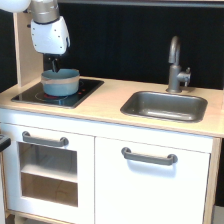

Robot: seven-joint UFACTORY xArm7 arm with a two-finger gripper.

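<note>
A blue-grey pot (62, 86) stands on the black cooktop (88, 87) at the left of the counter. My white arm comes down from the upper left. Its dark gripper (53, 66) points downward at the pot's rear rim. The fingers are small and dark against the dark background, so whether they are apart or closed on the rim cannot be made out.
To the right, a steel sink (165, 104) is set into the wooden counter (112, 102), with a tall tap (177, 68) behind it. Below are a glass-fronted oven door (48, 170) and a white cabinet door (150, 188), both with grey handles. Bare counter separates cooktop and sink.
</note>
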